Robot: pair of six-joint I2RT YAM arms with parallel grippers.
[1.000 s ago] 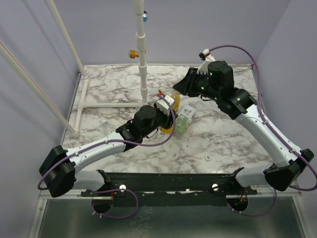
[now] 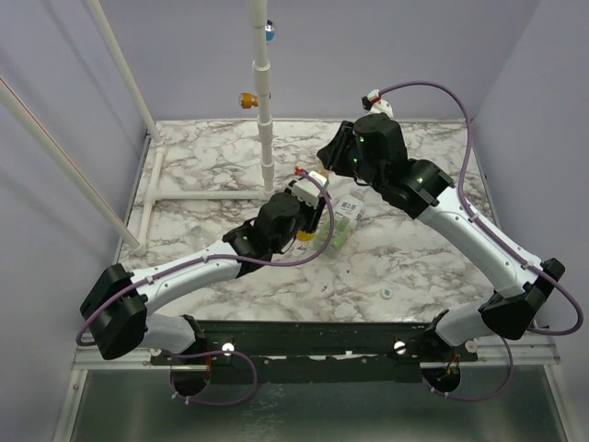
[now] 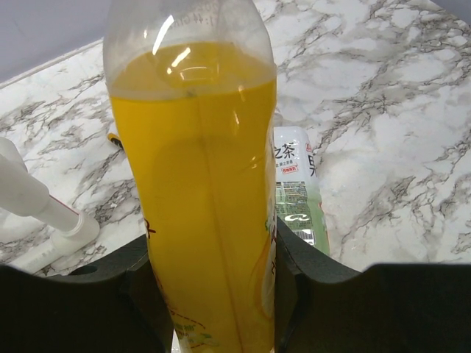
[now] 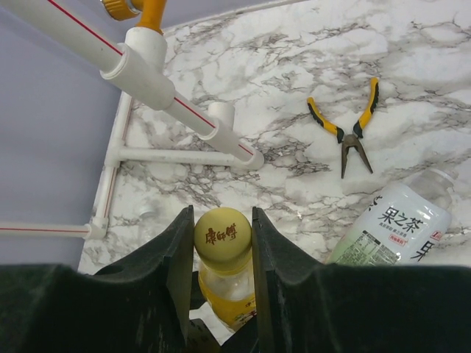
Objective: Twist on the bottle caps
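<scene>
My left gripper (image 2: 311,204) is shut on an upright bottle of yellow drink (image 3: 199,191), which fills the middle of the left wrist view, its clear upper part above the liquid. My right gripper is above it in the right wrist view, shut on a pale yellow cap (image 4: 223,235) with red-brown lettering directly over the bottle top. A second bottle with a green and white label (image 4: 390,224) lies on its side on the table to the right.
Pliers with yellow handles (image 4: 352,140) lie on the marble table (image 2: 414,276). A white pipe frame (image 2: 212,194) with fittings stands at the back and left. The table's front and right parts are mostly clear.
Both grippers have shifted slightly to the left in the top view, the right one a little more, with the bottle and cap moving along.
</scene>
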